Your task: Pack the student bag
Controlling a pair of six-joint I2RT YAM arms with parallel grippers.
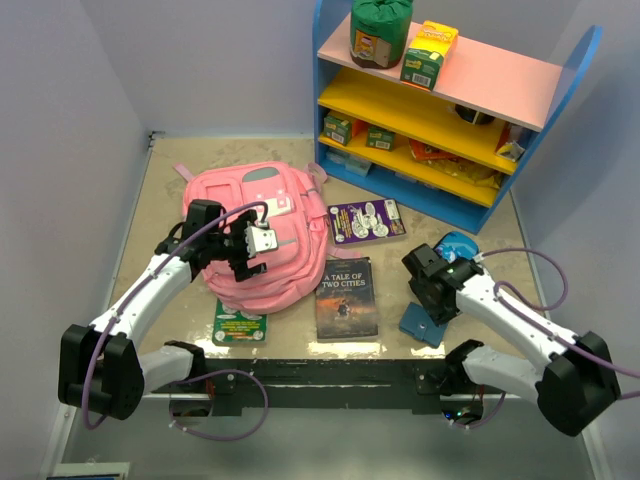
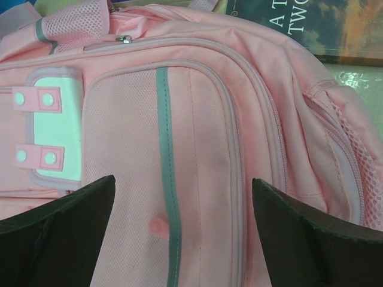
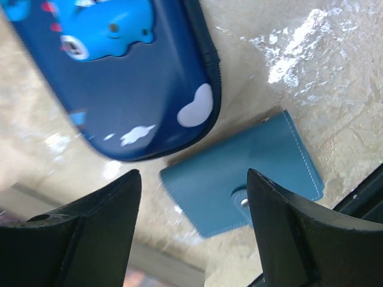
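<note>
The pink backpack [image 1: 270, 285] [image 2: 125, 125] lies on the left, with my left gripper [image 1: 245, 265] open above it, nothing between its fingers. My right gripper is open at the right, above a dark teal pouch [image 1: 423, 325] [image 3: 257, 155] and beside a blue case with a cartoon animal [image 1: 458, 245] [image 3: 131, 95]. A book titled A Tale of Two Cities [image 1: 345, 300] [image 2: 311, 27] lies in the middle, a purple booklet [image 1: 365, 220] behind it and a green booklet [image 1: 240, 330] under the bag's front edge.
A shelf unit [image 1: 420, 110] with boxes and packets stands at the back right. Walls enclose the floor on the left, back and right. A little bare floor [image 1: 150, 250] shows left of the backpack.
</note>
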